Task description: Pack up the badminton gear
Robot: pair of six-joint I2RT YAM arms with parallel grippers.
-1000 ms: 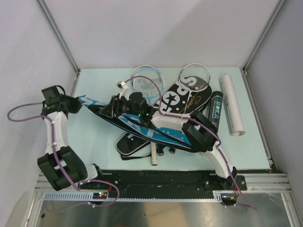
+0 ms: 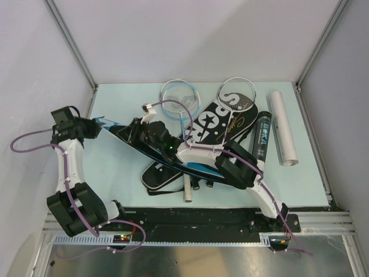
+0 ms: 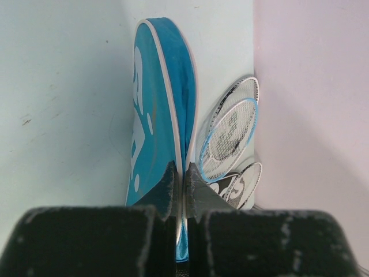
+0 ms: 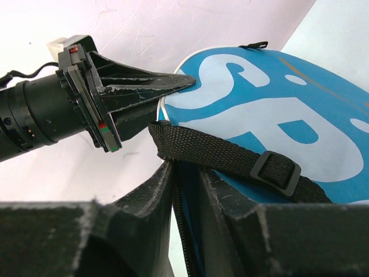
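A blue racket bag [image 4: 248, 109] with white lettering and a black side is held up at its left end, slanting across the table in the top view. My left gripper is shut on the white-piped edge at that end. Close to it, my right gripper is partly open around the bag's dark edge, below a black strap [image 4: 213, 153] with a buckle. Three rackets, a blue-rimmed one [image 2: 196, 111] and two pale ones [image 2: 237, 78], lie toward the back. The right arm hides part of the bag.
A black racket bag [image 2: 207, 124] lies under one of the pale rackets. To the right are a black BOKA tube [image 2: 262, 135] and a long white tube [image 2: 283, 127]. Another black bag end [image 2: 154, 176] and a pale handle [image 2: 187, 190] show in front. The table's left front is clear.
My right gripper has shifted slightly left and toward the back along the bag's edge, and its fingers have come closer together. The left gripper still holds the bag's end, with its arm barely moved.
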